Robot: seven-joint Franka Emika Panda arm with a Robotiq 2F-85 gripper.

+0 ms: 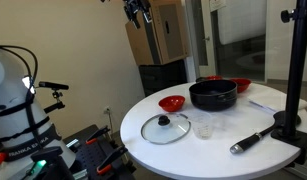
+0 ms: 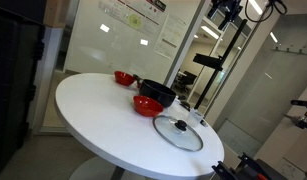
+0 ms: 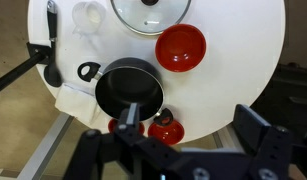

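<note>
High above the round white table hangs my gripper, its two dark fingers spread wide at the bottom of the wrist view with nothing between them. Below it stands a black pot, empty inside. One red bowl sits beside the pot, also empty. A glass lid with a black knob lies flat on the table, in front of that bowl in exterior view 1. Two smaller-looking red items are beyond the pot, partly covered by the gripper in the wrist view.
A clear cup stands near the lid. Toward the right table edge lie a black-handled utensil and a white cloth. A black post rises beside that edge. The table's left part is bare.
</note>
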